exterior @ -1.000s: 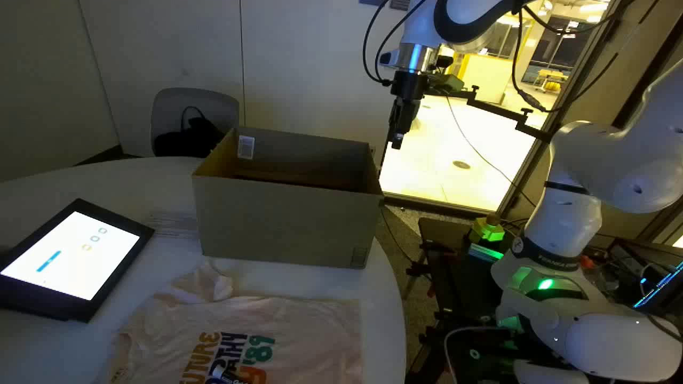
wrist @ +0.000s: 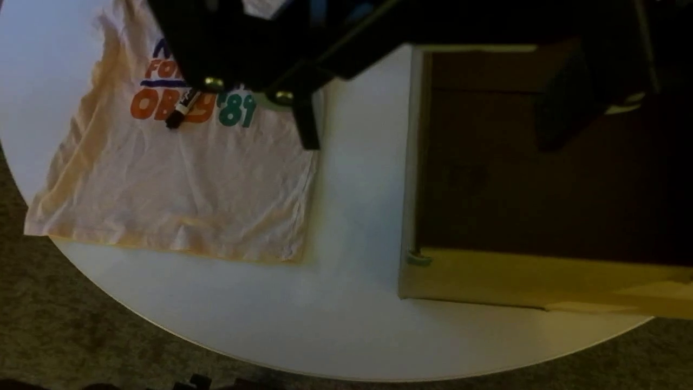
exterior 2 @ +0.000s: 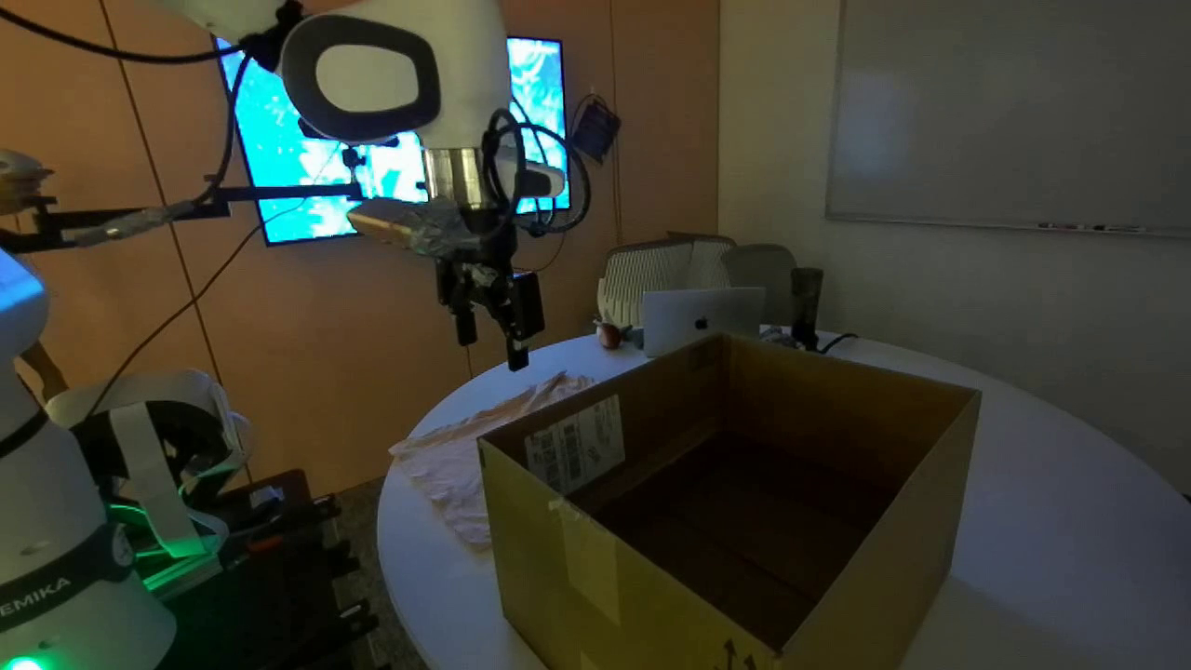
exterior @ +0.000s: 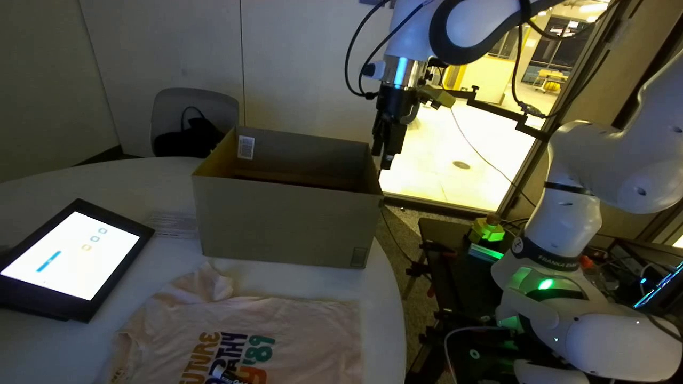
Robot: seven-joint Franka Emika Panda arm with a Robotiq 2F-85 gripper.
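My gripper hangs in the air with its fingers apart and nothing between them. In exterior view 1 the gripper appears by the right end of a cardboard box. The box stands with its top open on a round white table, and what shows of its inside looks empty. A pale pink T-shirt with colored lettering lies flat beside it. On the shirt's print rests a marker with a dark cap; part of it is hidden by my gripper in the wrist view.
A lit tablet or screen lies on the table left of the box. Farther off are a laptop, a small reddish object and a dark cup. Bare tabletop separates shirt and box.
In exterior view 1 my gripper has come down a little and shifted left, toward the box's right end. The box, shirt and marker have stayed in place.
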